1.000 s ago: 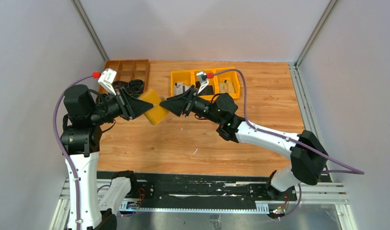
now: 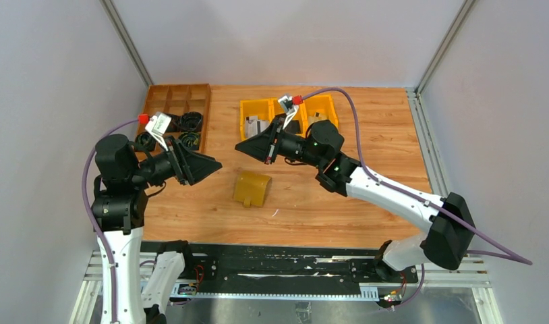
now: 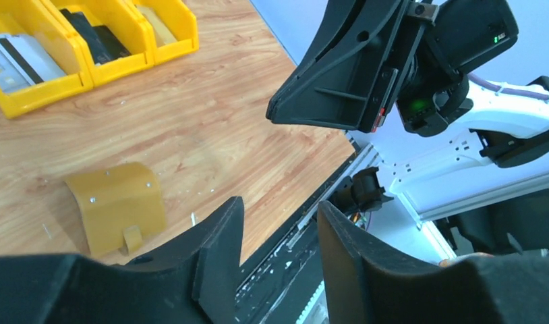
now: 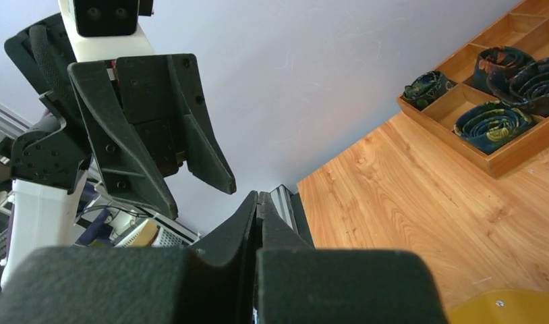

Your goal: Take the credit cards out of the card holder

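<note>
The tan card holder [image 2: 251, 187] lies on the table below and between the grippers, curved, with a small tab; in the left wrist view it [image 3: 117, 202] shows two studs, and no cards are visible on it. My left gripper [image 2: 211, 167] hangs above the table to its left, part open, with nothing between its fingers. My right gripper [image 2: 239, 147] is above the holder, shut with nothing visible between its fingertips.
Yellow bins [image 2: 258, 108] with card-like items stand at the back centre. A wooden compartment box [image 2: 177, 94] with dark rolled items is at the back left. The right and front table areas are clear.
The holder has left my left gripper and now lies on the table. Both grippers have moved apart slightly; the left moved down, the right moved right.
</note>
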